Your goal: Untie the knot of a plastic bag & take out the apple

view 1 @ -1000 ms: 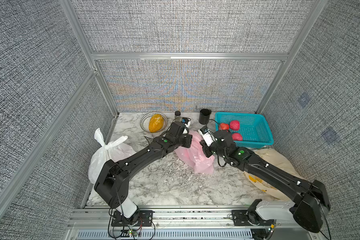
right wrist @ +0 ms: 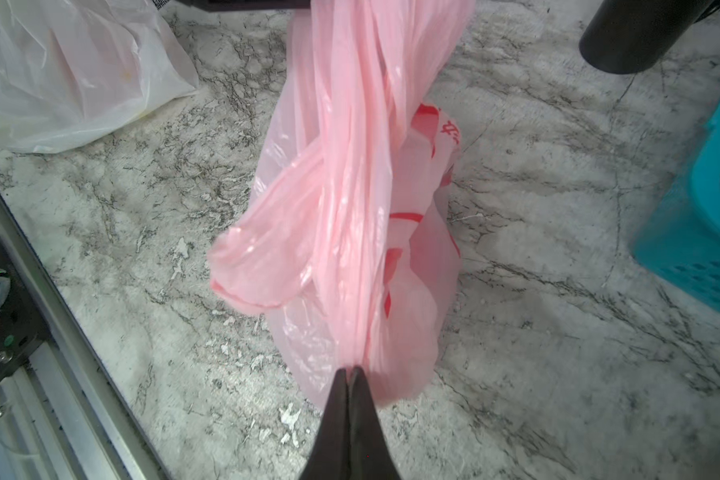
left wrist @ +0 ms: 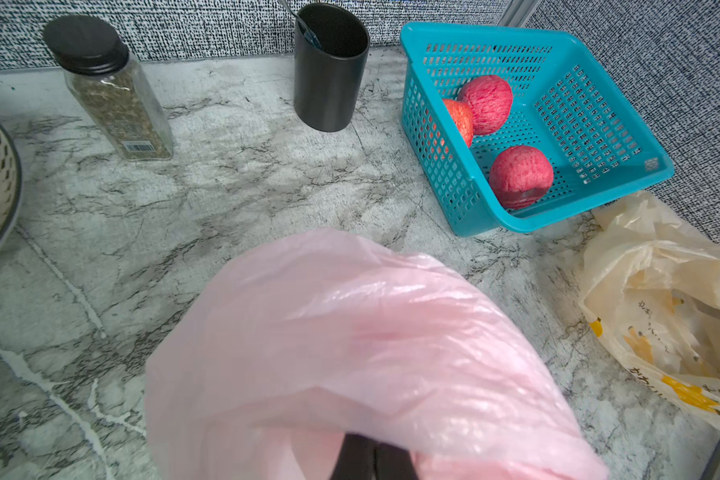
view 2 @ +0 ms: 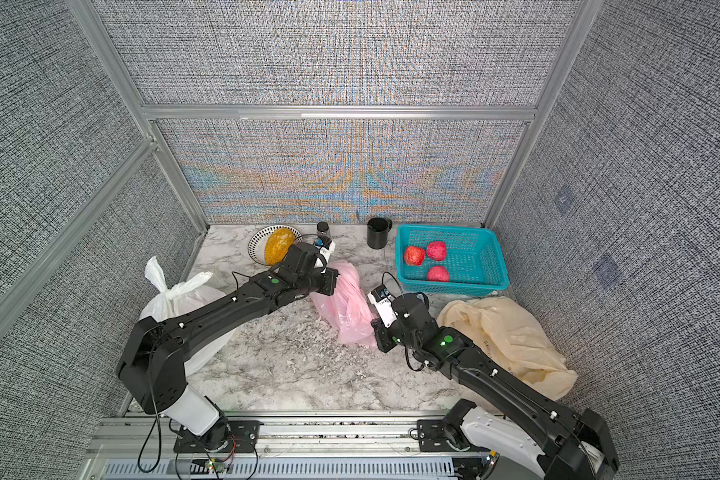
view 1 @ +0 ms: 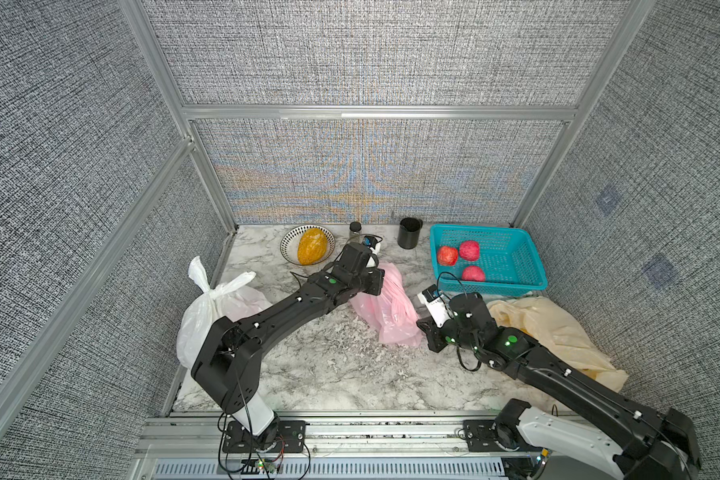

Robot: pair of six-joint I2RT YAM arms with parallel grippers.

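A crumpled pink plastic bag (view 1: 396, 316) lies mid-table, stretched lengthwise between my two grippers. At its far end my left gripper (view 1: 376, 281) is shut on the gathered plastic; the bag's mouth billows over its fingers (left wrist: 376, 462) in the left wrist view, hiding their tips. My right gripper is shut at the near end, where a twisted strip of the bag runs down to its fingertips. Whether plastic is pinched between them is unclear. Red print shows on the bag's side. No apple and no clear knot can be seen in it.
A teal basket (view 1: 520, 284) with three red fruits stands at back right, a black mug (view 1: 409, 233) and spice jar (left wrist: 120, 96) at the back. A patterned bowl (view 1: 286, 254), white tied bag (view 1: 192, 332) and cream bag (view 1: 560, 328) flank the workspace. The front table is clear.
My right gripper has moved toward the front and slightly right along the pink bag, whose near end shifted slightly left. The left arm stays in place.
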